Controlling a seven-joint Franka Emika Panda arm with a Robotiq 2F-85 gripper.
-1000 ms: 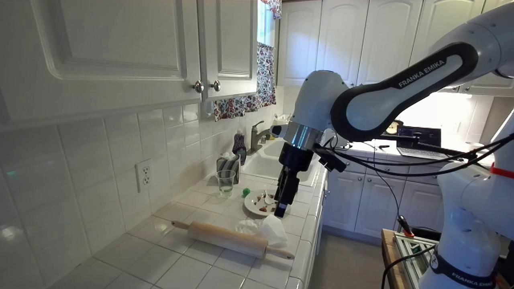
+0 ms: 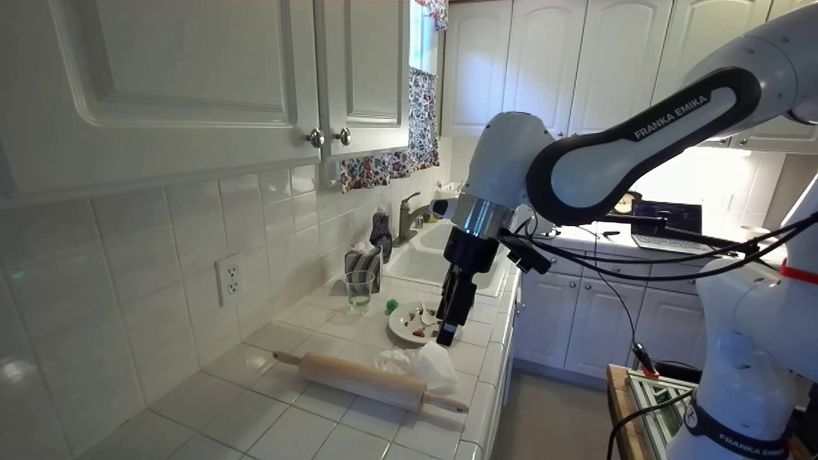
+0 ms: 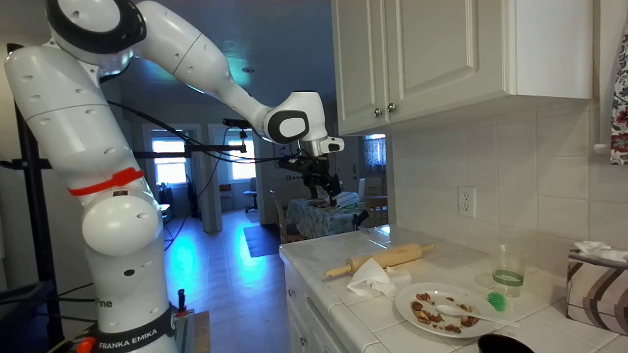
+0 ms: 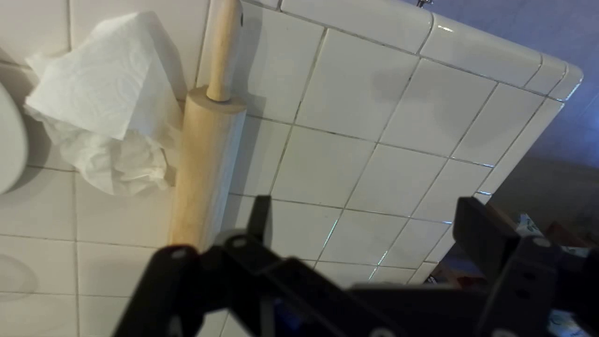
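Observation:
My gripper is open above the counter, its two dark fingers wide apart with only bare tile visible between them. A wooden rolling pin point(image 4: 206, 163) lies on the tiles to the left of the fingers in the wrist view. Beside the pin is a crumpled white paper towel point(image 4: 106, 95). A white plate point(image 3: 406, 306) with brown nut pieces point(image 3: 425, 315) and a white spoon point(image 3: 462, 312) rests farther along the counter. From exterior view 1, the gripper point(image 2: 446, 337) appears in front of the plate, clear of the countertop.
Near the wall stand a clear cup point(image 2: 358, 295), a green spiky ball point(image 3: 496, 301) and a striped tissue box point(image 3: 597, 294). A dark round container point(image 3: 503, 344) sits near the plate. Bare tile point(image 2: 230, 410) extends past the pin, and upper cabinets point(image 2: 184, 76) overhang the counter.

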